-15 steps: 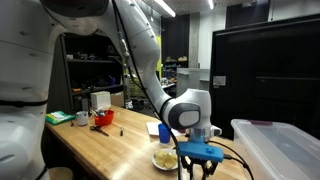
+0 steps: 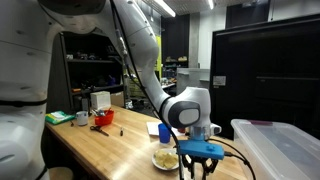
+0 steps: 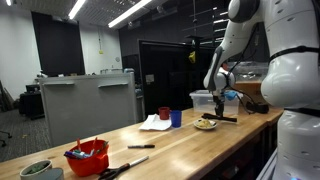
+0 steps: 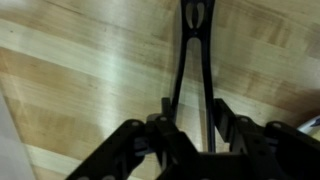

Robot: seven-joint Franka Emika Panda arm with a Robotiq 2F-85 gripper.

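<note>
A long black two-armed utensil that looks like tongs (image 4: 206,62) runs through the middle of the wrist view, its joined end with a hole at the top edge. My gripper is shut on its two arms, which pass between the dark fingers. In exterior view 1 the gripper (image 2: 200,168) is low over the near right of the table, and the tongs are hard to make out. Beside it sits a white plate (image 2: 157,164) with pale yellowish food. Exterior view 2 shows the gripper far off and small.
A blue cup (image 3: 176,118), a red cup (image 3: 164,113) and white cloth (image 3: 155,124) lie past the plate. A red container (image 3: 88,158) with tools stands at the other end. A large clear bin (image 2: 275,150) borders the right side.
</note>
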